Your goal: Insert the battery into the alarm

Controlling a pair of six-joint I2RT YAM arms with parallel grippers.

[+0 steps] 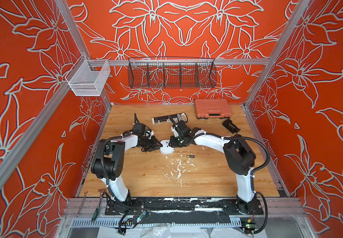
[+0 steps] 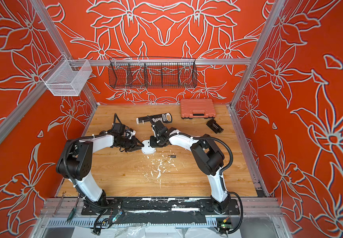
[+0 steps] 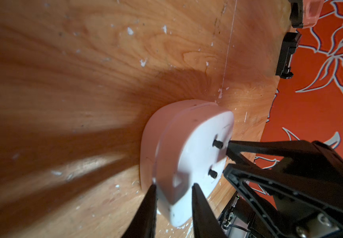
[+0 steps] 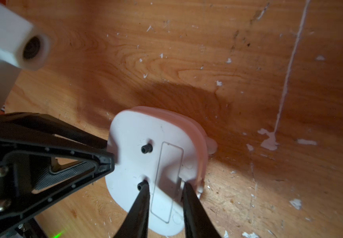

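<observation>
The white rounded alarm [image 1: 167, 146] stands on the wooden table between both arms. Its pale back, with two black pegs and an outlined battery cover [image 4: 167, 178], faces the right wrist view. My left gripper is shut on the alarm's edge at its left side. From the right, my right gripper is part open, its fingertips close over the cover's latch end; whether they touch cannot be told. A small dark cylinder, looking like the battery [image 1: 190, 156], lies on the table to the front right of the alarm.
Behind the arms lies a long black-and-white item [image 1: 169, 118]. Farther right are a red case [image 1: 212, 107] and a black holder-like object [image 1: 231, 126]. White flakes [image 1: 179, 168] mark the table in front, which is otherwise clear.
</observation>
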